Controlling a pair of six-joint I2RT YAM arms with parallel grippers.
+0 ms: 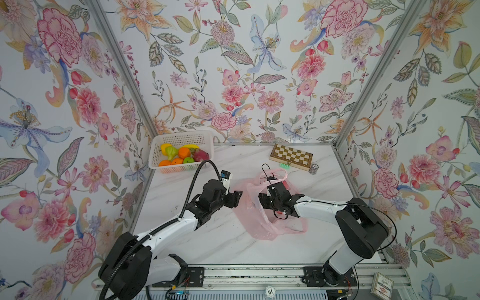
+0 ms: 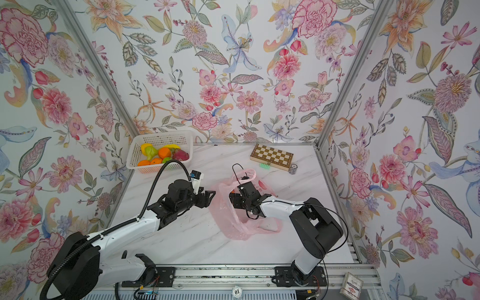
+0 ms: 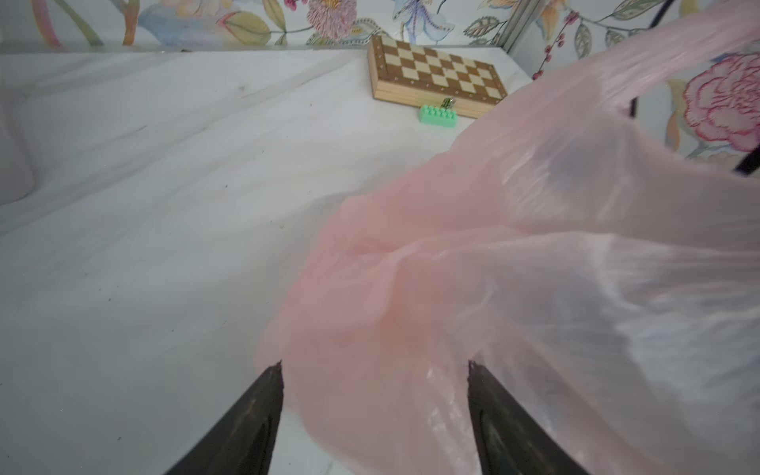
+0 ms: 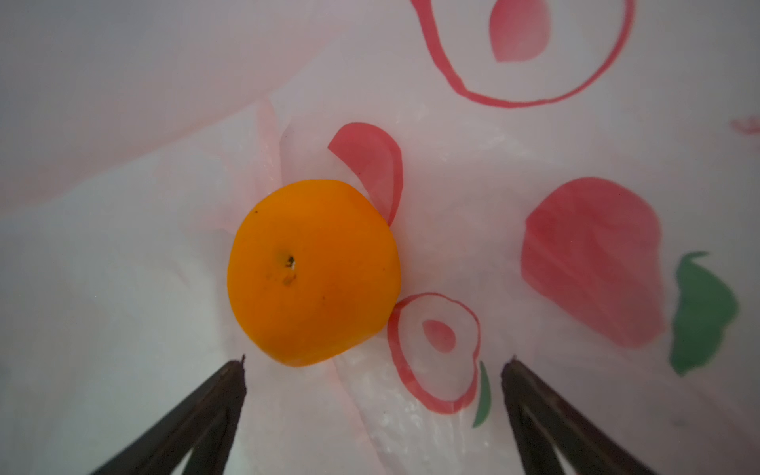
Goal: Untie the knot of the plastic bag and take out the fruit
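Observation:
The pink plastic bag [image 1: 257, 225] lies spread on the table, its mouth open around my right gripper. Inside it, an orange fruit [image 4: 315, 273] rests on the printed film in the right wrist view. My right gripper is open, with the fruit just beyond its fingertips and nothing between them. To the bag's left, my left gripper stands with its fingers apart, facing the bag's pink side [image 3: 443, 316]. No film is clearly pinched there. No tied knot shows in any view.
A white basket [image 1: 206, 145] with several fruits stands at the back left. Toward the back right are a chessboard box [image 1: 291, 156], a green block [image 3: 437, 116] and a small grey round thing [image 1: 314, 169]. Bare table lies in front of the basket.

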